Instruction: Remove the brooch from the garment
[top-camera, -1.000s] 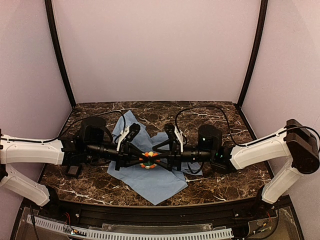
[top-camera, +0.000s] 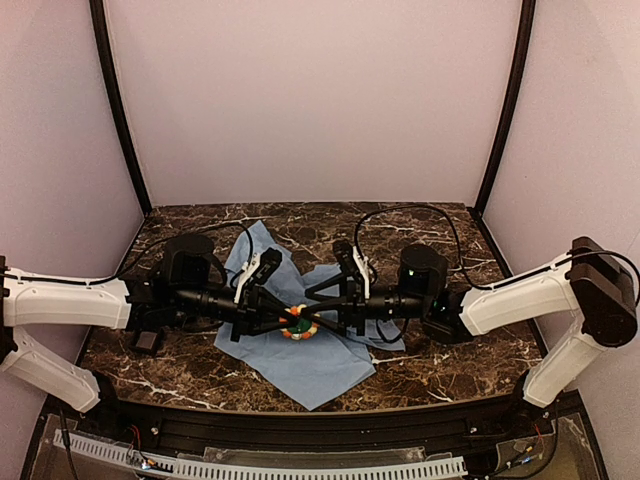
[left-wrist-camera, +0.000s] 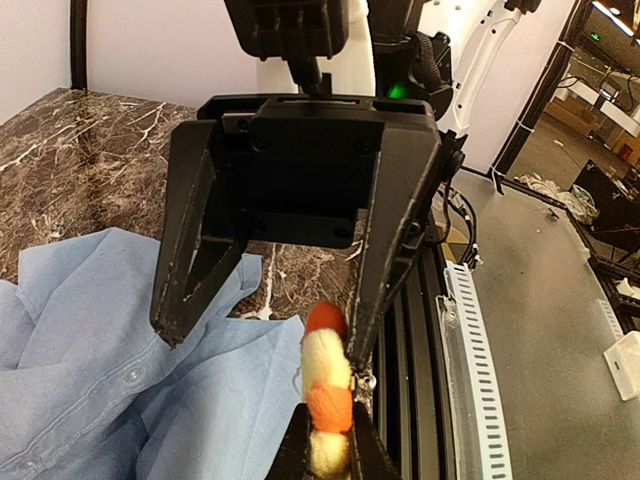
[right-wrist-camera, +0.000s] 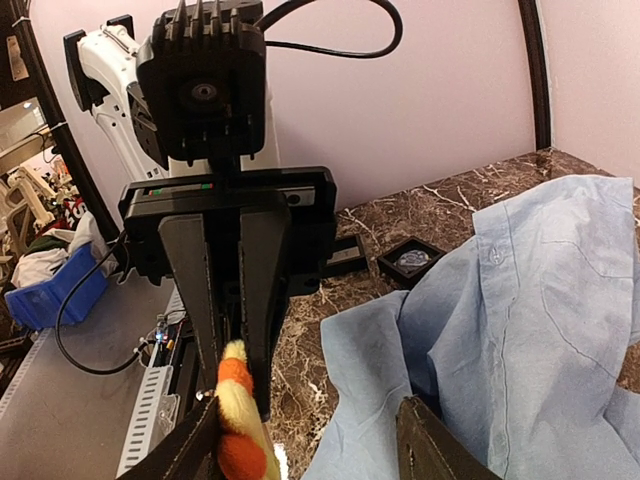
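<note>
The brooch, a ring of orange and cream felt around a green middle, is between both grippers above the blue shirt. In the left wrist view my left gripper is shut on its felt edge. My right gripper has its fingers apart around the side of the brooch, which shows edge-on at the left finger in the right wrist view. One right fingertip is beside the felt and a small metal piece in the left wrist view. Whether the brooch touches the cloth is unclear.
Dark marble tabletop surrounds the shirt, clear at the back. A small black box and another dark item lie at the left of the table. The front rail runs close below.
My right gripper has shifted slightly at the brooch, its fingers looking a little differently angled. The left arm and the shirt appear still.
</note>
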